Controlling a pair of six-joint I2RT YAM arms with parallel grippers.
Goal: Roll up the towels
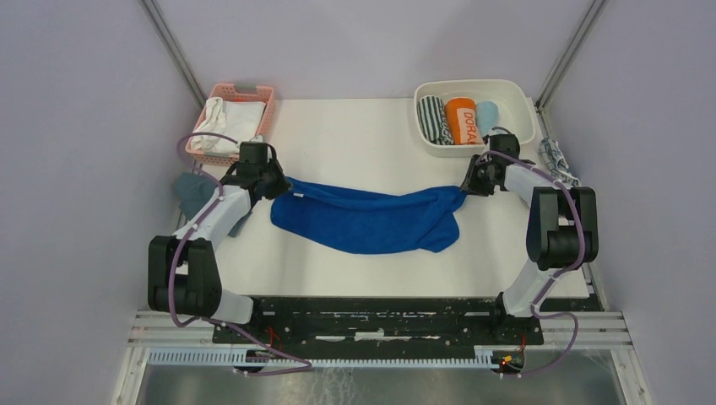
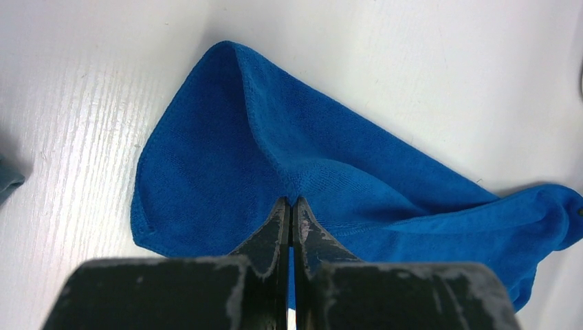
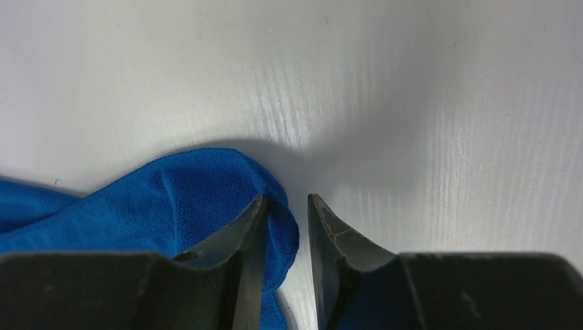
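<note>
A blue towel (image 1: pixel 363 228) lies spread on the white table, its far edge folded over towards the near side. At its left end my left gripper is shut on the folded cloth, raising a ridge in it. The towel's right corner is bunched and curls up beside my right gripper. That gripper stands part open. The curled edge (image 3: pixel 283 230) rests by its left finger, while bare table shows by the right one; whether the cloth is touched there I cannot tell.
A white bin (image 1: pixel 431 150) at the back right holds several rolled towels, including an orange one (image 1: pixel 462 121). Behind the left arm stands a pink basket (image 1: pixel 268 110) with white towels. A grey-blue cloth (image 1: pixel 192 192) lies at far left. The table in front is clear.
</note>
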